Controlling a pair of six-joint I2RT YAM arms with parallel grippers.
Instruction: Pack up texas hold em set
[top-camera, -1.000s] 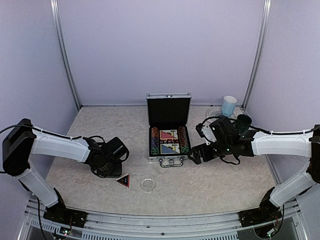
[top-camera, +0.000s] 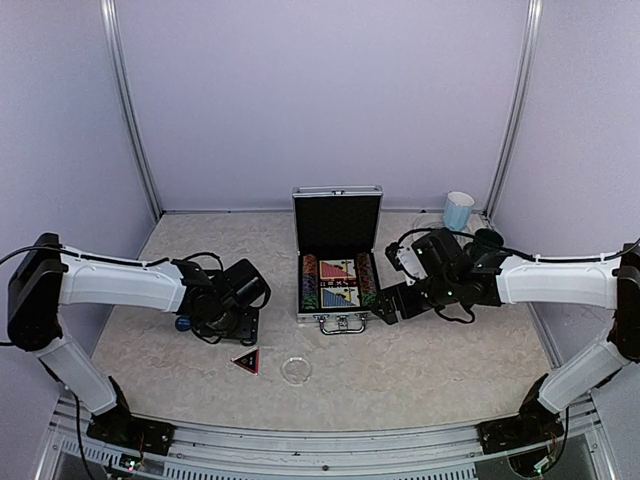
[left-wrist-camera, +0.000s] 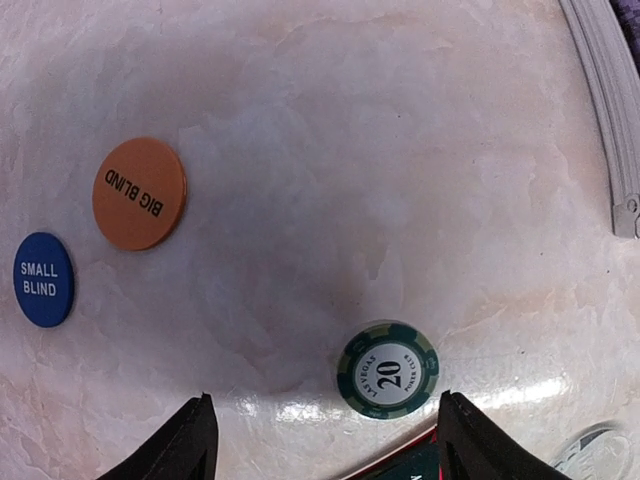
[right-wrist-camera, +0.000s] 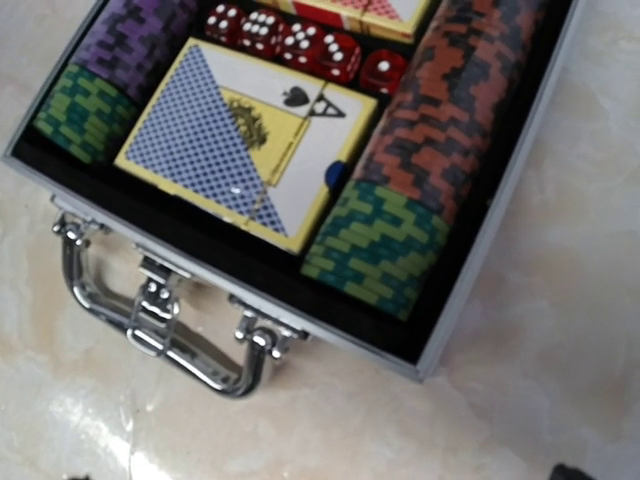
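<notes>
The open silver case (top-camera: 338, 230) holds chip rolls (right-wrist-camera: 420, 120), red dice (right-wrist-camera: 300, 45) and two card decks (right-wrist-camera: 245, 145). My left gripper hovers part open over loose chips: a green 20 chip (left-wrist-camera: 387, 369) between and just beyond its fingertips, an orange BIG BLIND disc (left-wrist-camera: 139, 194) and a blue SMALL BLIND disc (left-wrist-camera: 43, 280) farther left. A triangular card (top-camera: 247, 362) lies below it. My right gripper (top-camera: 395, 305) stands open beside the case's front right, nothing seen between its fingers.
A clear ring-shaped item (top-camera: 296, 370) lies front centre. A light blue cup (top-camera: 458, 210) and dark cup (top-camera: 488, 238) stand at the back right. The front right of the table is clear.
The left arm has risen and shifted slightly right, away from the front. The right arm has shifted slightly left, toward the case; the case looks unchanged.
</notes>
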